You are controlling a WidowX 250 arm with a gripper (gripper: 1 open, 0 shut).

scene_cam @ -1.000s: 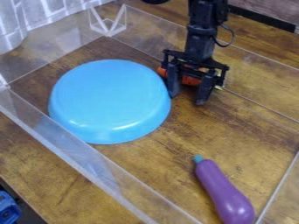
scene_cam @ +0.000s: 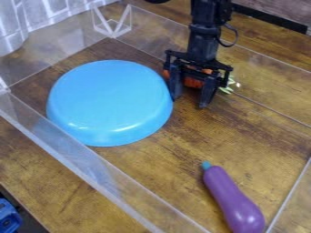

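Note:
The black gripper (scene_cam: pixel 199 82) is lowered at the top centre, its fingers around or over an orange-red object (scene_cam: pixel 181 76) with a pale green part to its right. The fingers hide much of that object, and I cannot tell whether they grip it. A large light-blue rounded object (scene_cam: pixel 109 100), like a plate or lid, lies just left of the gripper. A purple toy eggplant (scene_cam: pixel 234 199) with a teal tip lies at the lower right.
The wooden surface (scene_cam: pixel 145 187) is bare in the lower middle. Clear walls or strips border it at left and right. A blue item (scene_cam: pixel 6 218) shows at the lower left corner.
The gripper has shifted slightly left, and the blue rounded object has moved slightly left with it. The eggplant has not moved.

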